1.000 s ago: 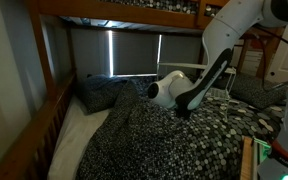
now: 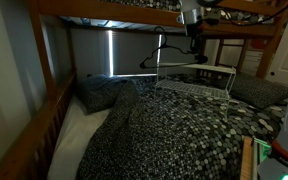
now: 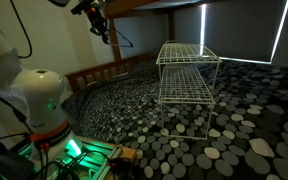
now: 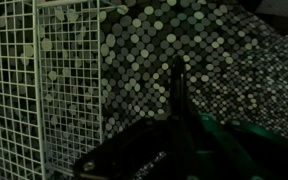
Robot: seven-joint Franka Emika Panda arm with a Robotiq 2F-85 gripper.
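Note:
High above the bed, my gripper (image 2: 195, 48) is shut on a thin dark hanger (image 2: 163, 46), its outline showing to the left of the fingers. From the other side, the gripper (image 3: 105, 33) is at the upper left with the hanger (image 3: 121, 42) below it, well away from the white wire rack (image 3: 189, 71). In the wrist view the closed fingers (image 4: 178, 88) are a dark upright shape; the hanger cannot be made out there. The two-tier rack (image 4: 44, 90) fills the left of that view.
A bed with a dark dotted cover (image 2: 134, 140) lies below, with dark pillows (image 2: 99, 92) at its far end. The upper bunk's wooden beam (image 2: 124, 12) runs overhead, close to the arm. Wooden rails (image 2: 34, 130) bound the left side.
My arm has risen from low over the bed cover to the height of the upper bunk. The hanger now shows against the back wall. The rack and bedding look unmoved.

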